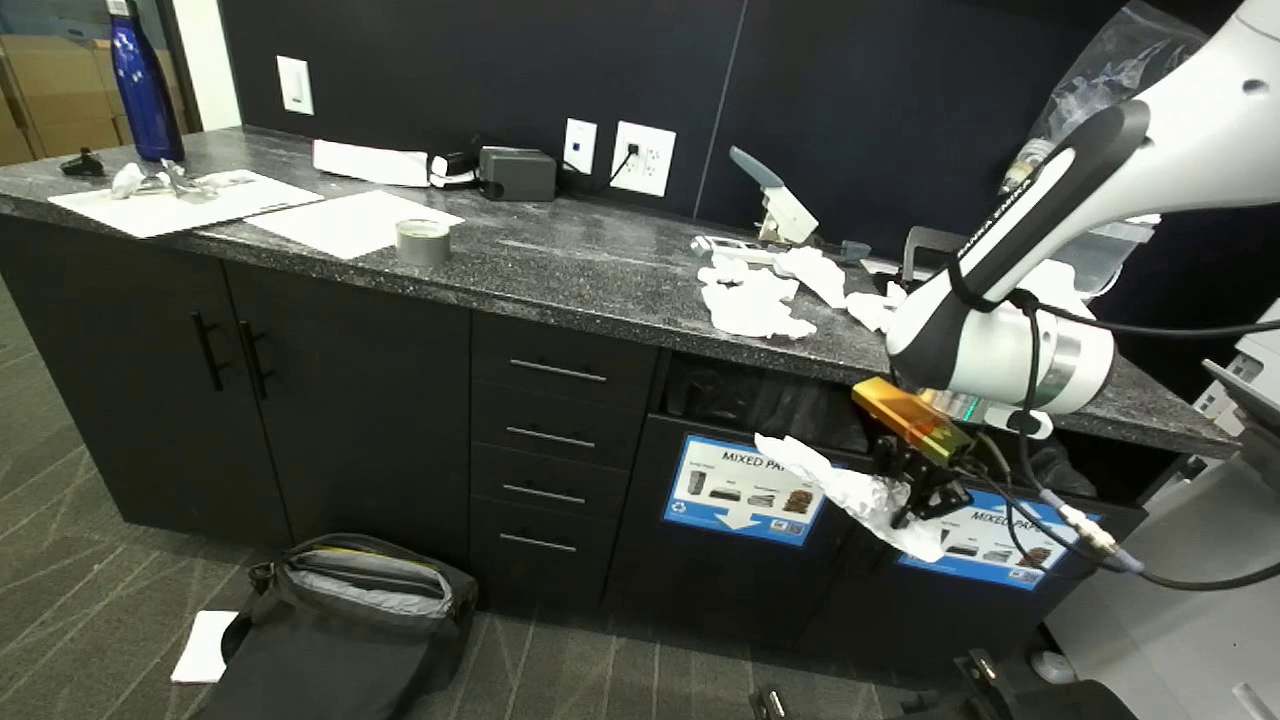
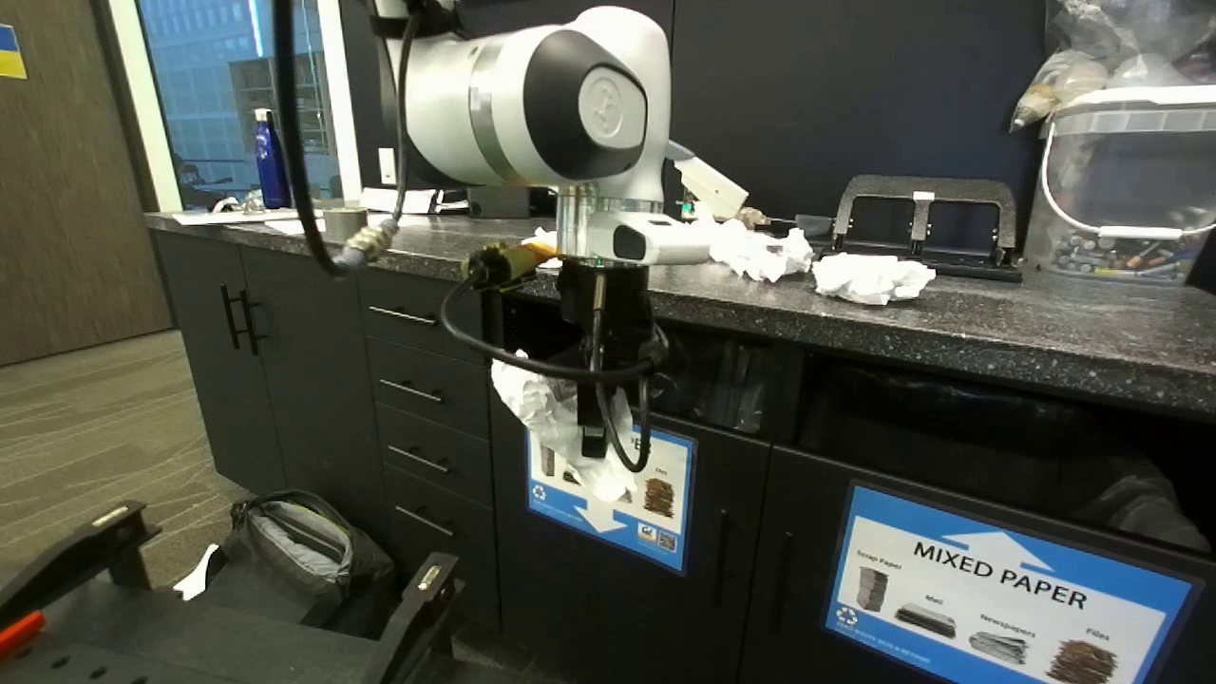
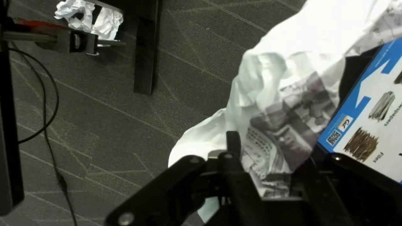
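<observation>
A crumpled sheet of paper (image 1: 866, 494), white with some print, hangs in front of the cabinet doors below the counter edge. My gripper (image 1: 918, 510) is shut on it. In the wrist view the paper (image 3: 286, 101) rises from between the dark fingers and shows grey printed patches. From the second exterior view, the sheet (image 2: 547, 408) dangles to the left of the gripper (image 2: 595, 439), partly covering a blue sign (image 2: 673, 507). More crumpled paper (image 1: 750, 300) lies on the counter (image 1: 576, 270).
Open bin slots (image 1: 768, 402) run under the counter above the signed doors. A hole punch (image 2: 923, 222), a clear bucket (image 2: 1123, 205) and a tape roll (image 1: 422, 242) stand on top. A dark bag (image 1: 360, 624) sits on the floor. Crumpled paper (image 3: 107, 24) also shows beyond the arm's base.
</observation>
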